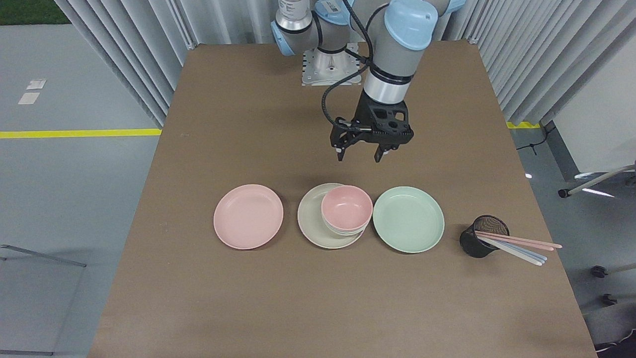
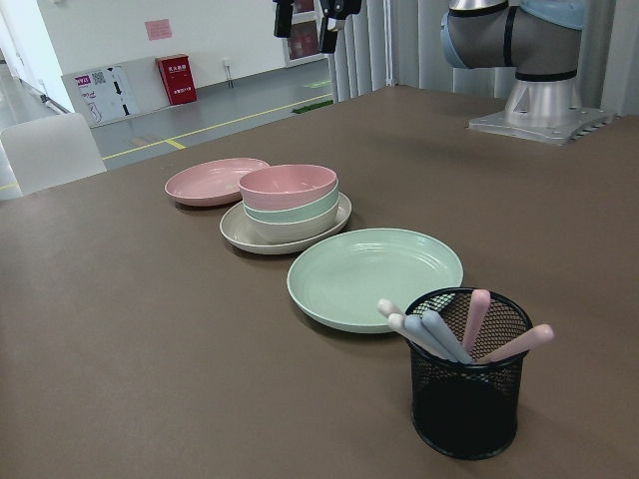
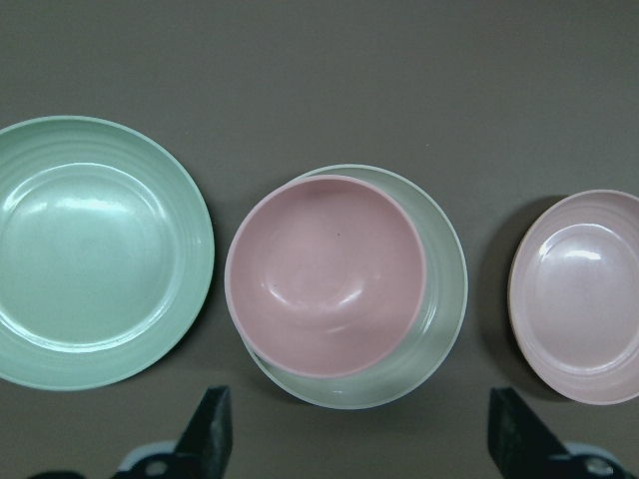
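My gripper point(image 1: 358, 154) hangs open over the table, behind and above the plates, empty; its two fingertips show at the bottom of the wrist view. A pink bowl point(image 1: 347, 206) tops a stack with a mint bowl point(image 2: 322, 204) and a white bowl point(image 2: 295, 229), standing on a cream plate point(image 1: 311, 221). The pink plate point(image 1: 248, 217) lies to the left in the front view, the mint plate point(image 1: 409, 219) to the right.
A black mesh cup point(image 1: 477, 244) holding several pink, blue and white chopsticks stands at the right of the brown table point(image 1: 298, 298). The table's near part is clear.
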